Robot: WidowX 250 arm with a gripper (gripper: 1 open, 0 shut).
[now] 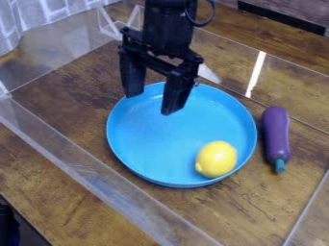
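My black gripper point(158, 84) hangs open above the back part of a round blue plate point(154, 144), its two fingers spread apart with no object seen between them. A yellow oval object point(215, 159), lemon-like, lies on the plate's right front. A long purple eggplant-like object point(275, 136) with a teal tip lies on the wooden table just right of the plate, outside it.
The wooden table point(71, 106) is mostly clear on the left and in front. Clear edges or strips run along the left and right sides. A small pale patch shows behind the gripper.
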